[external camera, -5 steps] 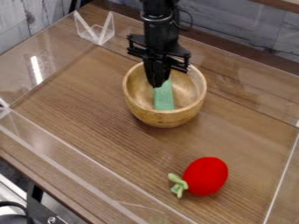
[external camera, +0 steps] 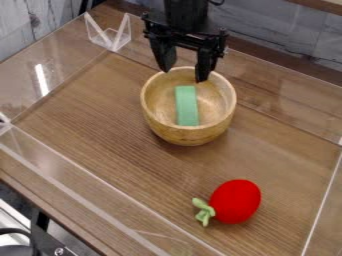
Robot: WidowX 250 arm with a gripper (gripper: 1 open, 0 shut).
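My black gripper (external camera: 183,60) is over the back rim of a round yellow-orange bowl (external camera: 155,115), its two fingers spread open with nothing seen between them. A light green block (external camera: 187,107) lies lengthwise inside the bowl. At the lower right a red toy vegetable (external camera: 235,201) with green leaves lies on the wooden table.
The wooden table (external camera: 74,150) has free room to the left, right and front of the bowl. A clear plastic object (external camera: 110,35) is at the upper left edge. A dark round object (external camera: 14,245) shows at the lower left corner.
My gripper has risen from inside the bowl, moved back, and now stands over the back rim with fingers apart. The green block remains in the bowl.
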